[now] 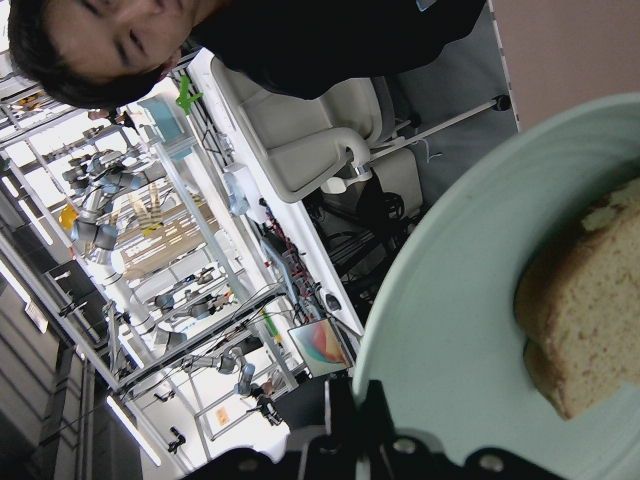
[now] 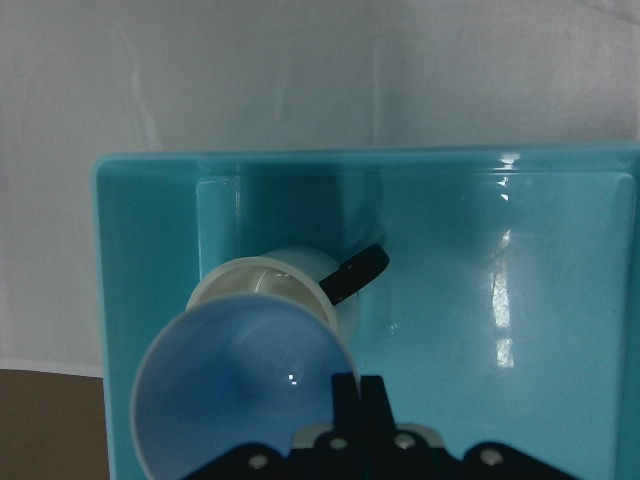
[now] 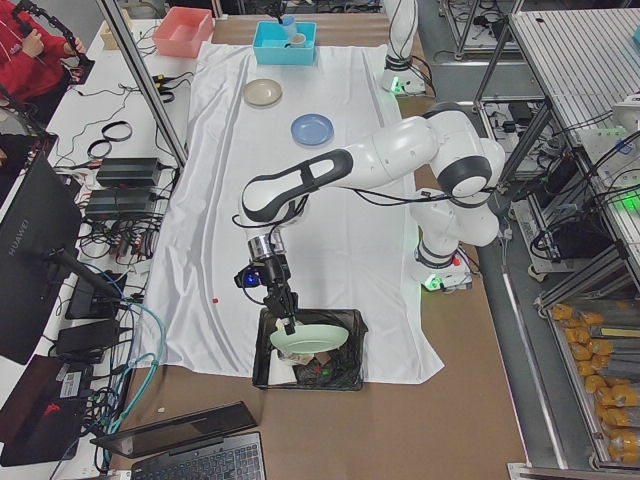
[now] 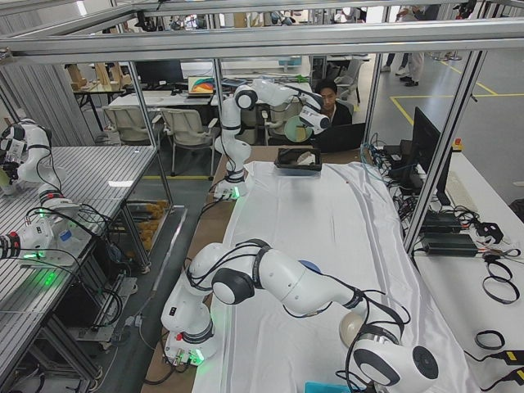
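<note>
My left gripper is shut on the rim of a pale green plate [image 1: 450, 350], tilted over the black bin [image 3: 350, 370]. A single piece of bread [image 1: 590, 300] is on the plate in the left wrist view; the camera left view does not show it clearly. My right gripper is shut on the rim of a blue cup [image 2: 220, 380] over the cyan box [image 2: 500, 380]. A white mug [image 2: 230, 275] with a black handle is beneath the cup in that box.
A beige plate [image 3: 262, 92] and a blue plate [image 3: 311, 129] lie on the white cloth. A red container [image 3: 183, 30] stands at the back left, a laptop [image 3: 195, 455] at the front edge. A person [image 4: 332, 106] sits beyond the bin. The middle of the cloth is clear.
</note>
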